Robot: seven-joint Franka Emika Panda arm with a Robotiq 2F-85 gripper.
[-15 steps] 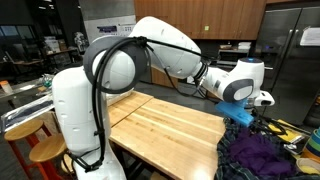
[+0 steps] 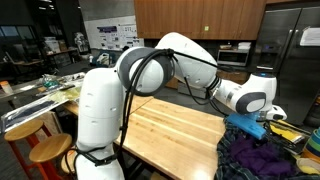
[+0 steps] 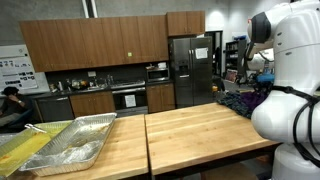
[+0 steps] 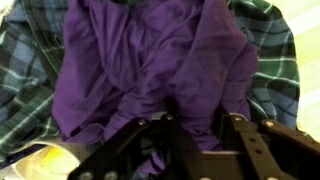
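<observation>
A purple cloth lies bunched on a dark green plaid cloth and fills most of the wrist view. In exterior view 1 the same purple cloth sits at the table's far right end. My gripper is low over its folds, pointing down, with its dark fingers some way apart at the bottom of the wrist view. Purple fabric shows between and beyond them. Dark, blurred fingertips keep me from telling whether they pinch a fold.
Beside the cloths, at the wrist view's lower left, is a pale round container with something yellow inside. Several items crowd the right end in exterior view 1. The wooden tabletop left of the cloths is bare.
My arm's wrist and gripper have come down closer to the purple cloth over the last second. The cloths lie in about the same place.
</observation>
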